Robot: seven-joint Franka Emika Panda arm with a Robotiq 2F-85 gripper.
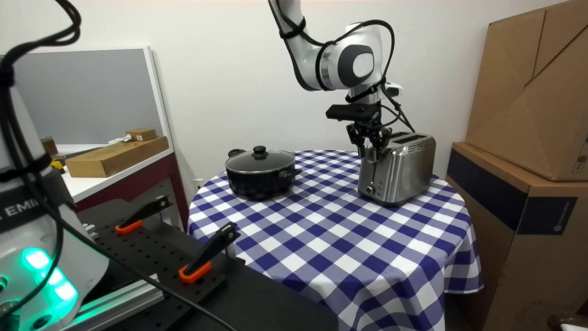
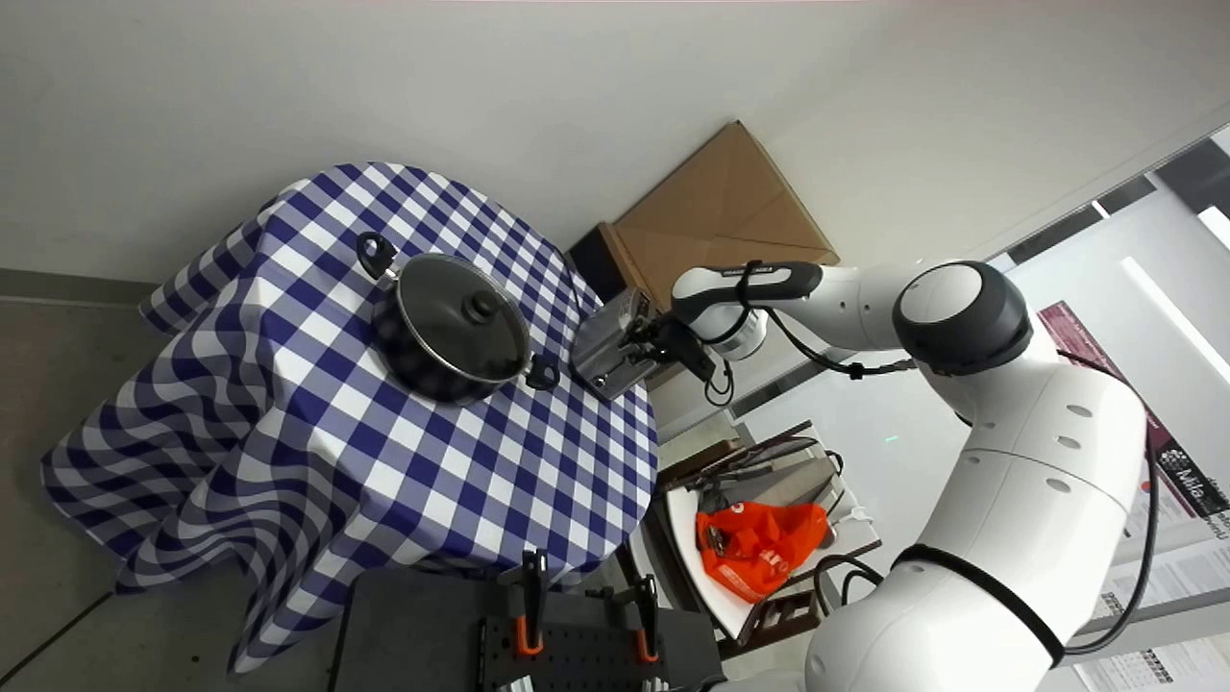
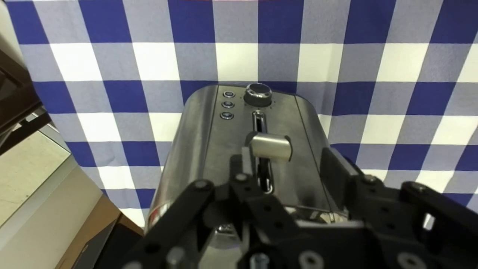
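A brushed-steel toaster [image 1: 410, 171] stands upright on the right part of the table, its two slots facing up. On its front panel are a steel lever [image 3: 271, 147] in a vertical track, a knob [image 3: 258, 95] and several small buttons [image 3: 227, 104]. My gripper is at the toaster's front, partly open, one finger on each side of the lever. The left finger sits very close to the lever's left end; contact cannot be judged. A clear gap separates the right finger from the lever.
A black lidded pot [image 1: 260, 174] stands left on the checked tablecloth [image 1: 330, 234], with bare cloth between it and the toaster. Large cardboard boxes [image 1: 523, 226] rise close to the table's right edge. Clamps [image 1: 212, 251] stick up at the near left.
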